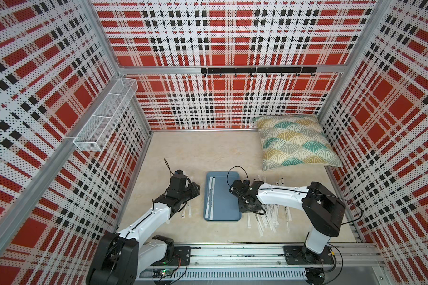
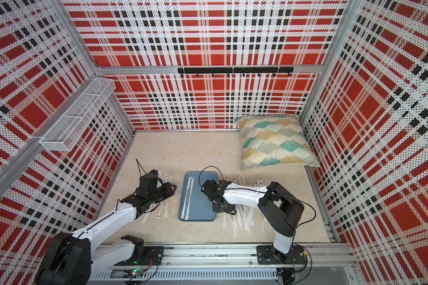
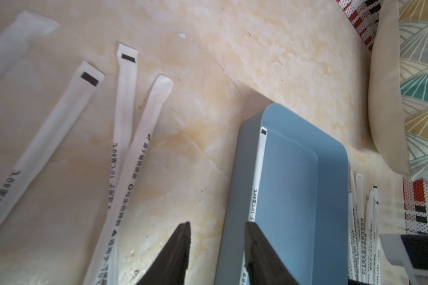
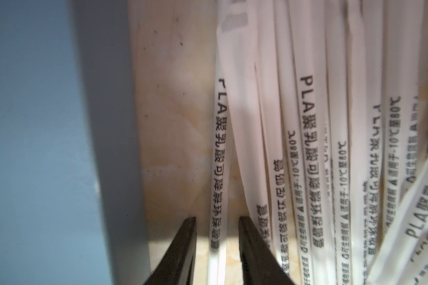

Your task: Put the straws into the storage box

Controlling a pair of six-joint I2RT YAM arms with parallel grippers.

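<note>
The blue storage box [image 1: 226, 194] sits in the middle; white paper-wrapped straws [image 1: 210, 197] lie along its left side inside. More straws [image 3: 57, 137] lie left of it. My left gripper is open above the table beside the box's left wall, nothing between its fingers. My right gripper is low at the box's right side, fingers apart around one straw [image 4: 218, 161] at the left edge of a dense row of straws [image 4: 313, 161], a gap either side of that straw.
A patterned cushion [image 1: 294, 140] fills the back right of the table. A white wire basket [image 1: 99, 118] hangs on the left wall. The back left and centre of the table [image 1: 195, 147] are clear.
</note>
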